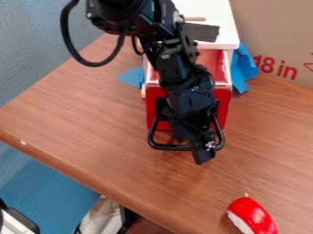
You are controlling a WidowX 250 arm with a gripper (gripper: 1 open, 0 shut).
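Observation:
The black gripper [199, 144] of my arm hangs low in front of a red and white box [221, 98], covering much of its front. Whether the fingers are open or shut is not clear from this view. A red object with a white band [251, 217] lies apart at the table's lower right.
The wooden table [91, 137] has free room on the left. A blue cloth [241, 69] lies behind the box at right, below a white board [210, 14] with a dark item. A cardboard panel [275, 32] stands at back right. The table's edge runs along the lower left.

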